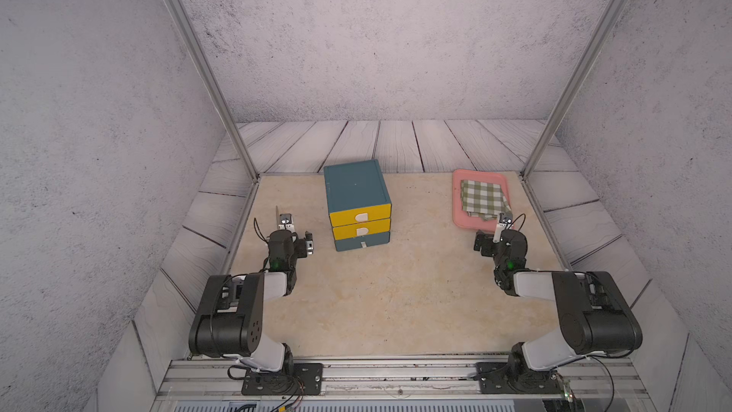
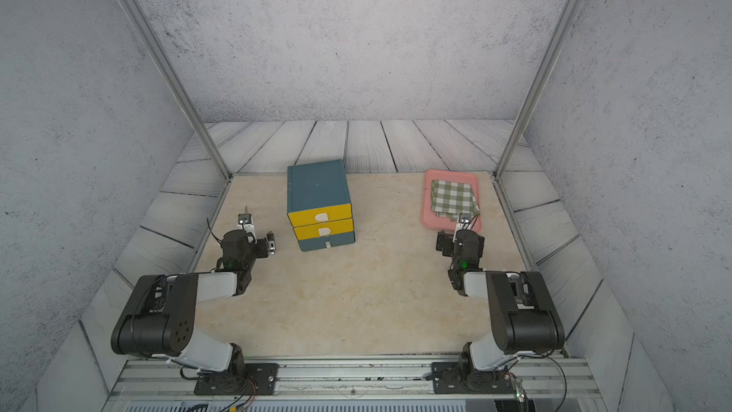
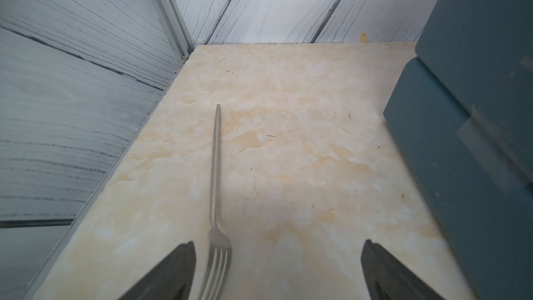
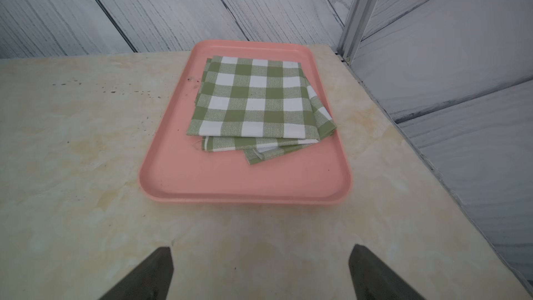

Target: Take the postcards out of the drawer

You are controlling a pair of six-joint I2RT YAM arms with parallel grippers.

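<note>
A drawer unit (image 1: 356, 187) with a blue-grey top stands left of the table's middle, its front towards the arms. Two yellow drawers (image 1: 361, 216) sit above a blue-grey bottom drawer (image 1: 362, 242), and all three look closed. No postcards show in any view. My left gripper is open beside the unit's left side, with a gap between them and nothing in its grasp. On the right, my right gripper also stands open and empty, just in front of the pink tray.
The pink tray (image 4: 244, 180) at the back right bears a folded green-and-white checked cloth (image 4: 255, 100). A metal fork (image 3: 216, 172) lies on the table left of the unit. Clear table (image 1: 411, 282) stretches in front of the drawers and across the middle.
</note>
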